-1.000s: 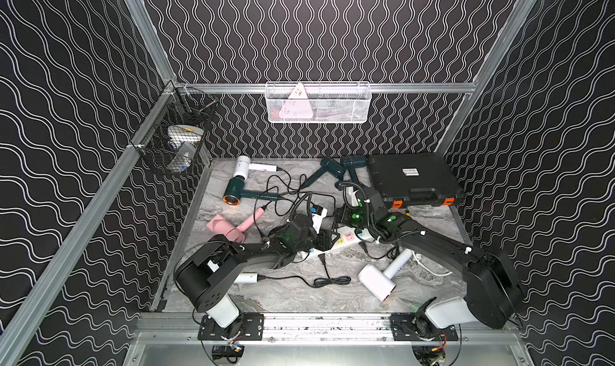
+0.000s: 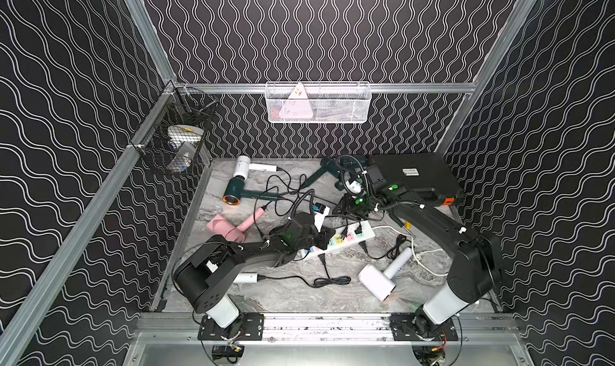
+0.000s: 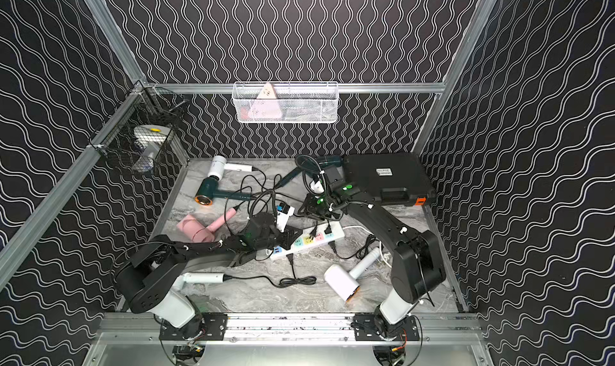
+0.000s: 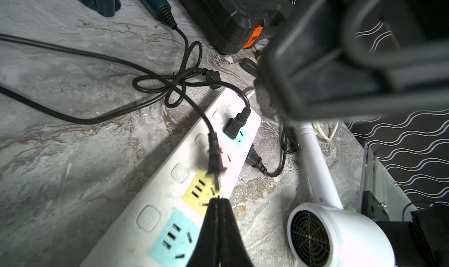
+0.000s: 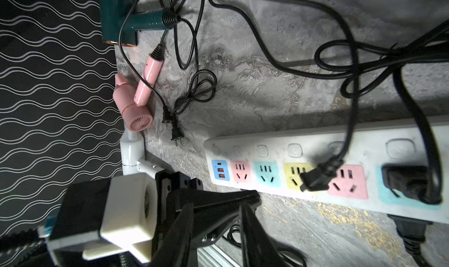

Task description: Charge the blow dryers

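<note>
My left gripper is shut with nothing visible between its fingers, low over the white power strip (image 4: 154, 192). Above the strip's yellow socket in the left wrist view hangs a black plug (image 4: 214, 157); in the right wrist view it is a loose plug (image 5: 318, 176). Another black plug (image 5: 407, 183) sits in the blue socket. My right gripper is raised behind the strip, fingers apart and empty. A pink dryer (image 5: 131, 110), green dryers (image 2: 237, 190) and white dryers (image 2: 378, 282) lie around the strip, with tangled cords.
A black case (image 2: 416, 174) fills the back right. A white wire basket (image 3: 285, 113) hangs on the back wall, a black one on the left. Cables cover much of the middle. Some bare tabletop (image 2: 339, 292) lies at the front.
My right arm has lifted and moved back and slightly left, uncovering more of the strip's right end. My left arm is nearly still.
</note>
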